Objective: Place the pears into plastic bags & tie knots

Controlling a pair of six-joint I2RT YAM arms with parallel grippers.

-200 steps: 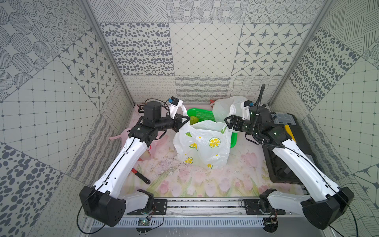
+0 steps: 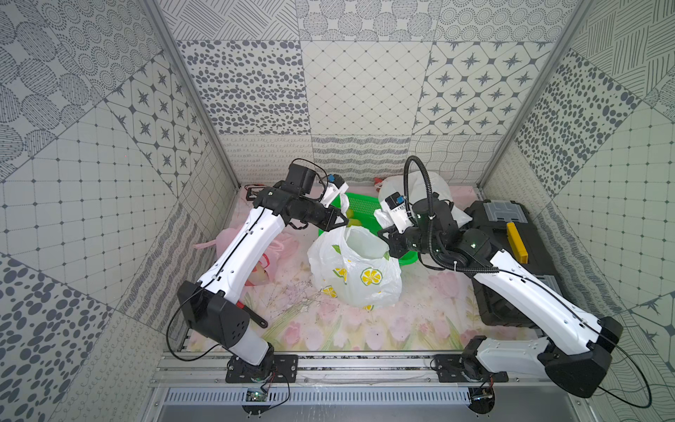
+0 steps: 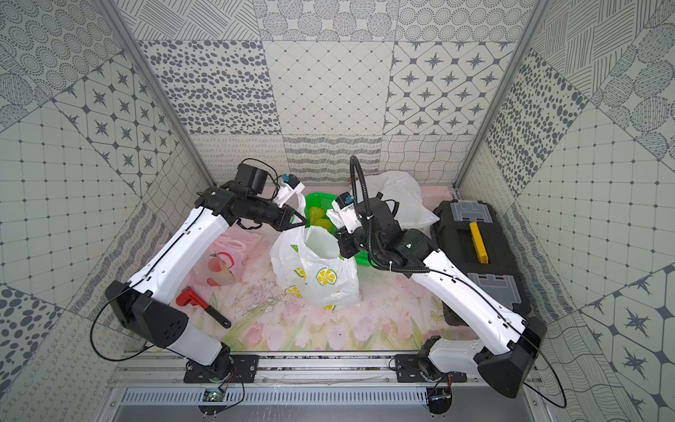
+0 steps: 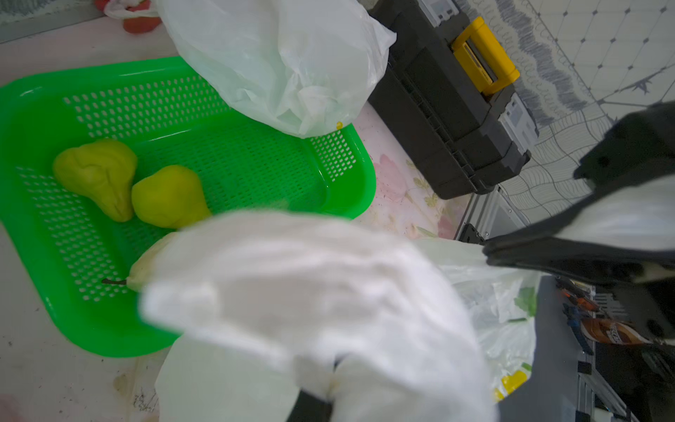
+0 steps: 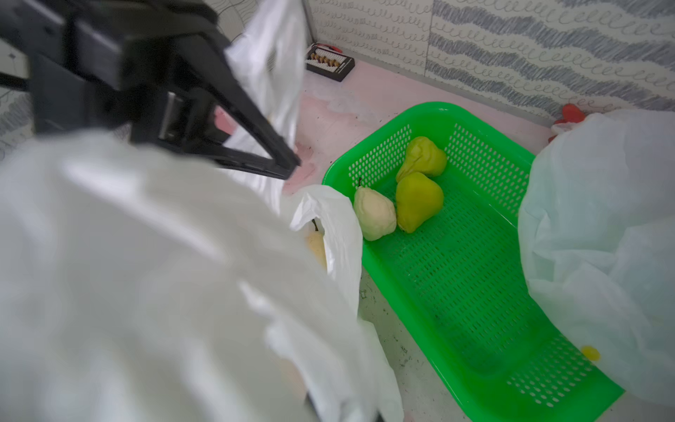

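A white plastic bag with lemon prints (image 2: 358,270) stands open-mouthed at the table's middle. On the left side of its mouth my left gripper (image 2: 343,219) is shut on one handle, and opposite it my right gripper (image 2: 386,237) is shut on the other. White film from the bag covers much of both wrist views, hiding each gripper's own fingertips. A pale pear (image 5: 316,249) with a dark stem shows inside the bag. In the green basket lie two yellow pears (image 4: 98,172) and a pale pear (image 5: 374,213).
Behind the bag is the green basket (image 5: 422,330). A filled white bag (image 5: 604,246) overhangs its right end. The black toolbox (image 3: 481,232) with a yellow handle stands right. At left lie a pink bag (image 3: 223,260) and a red-headed wrench (image 3: 204,306). The front table is clear.
My two grippers have drawn closer together, the left going right and the right going left and a little down. The bag's mouth has narrowed between them.
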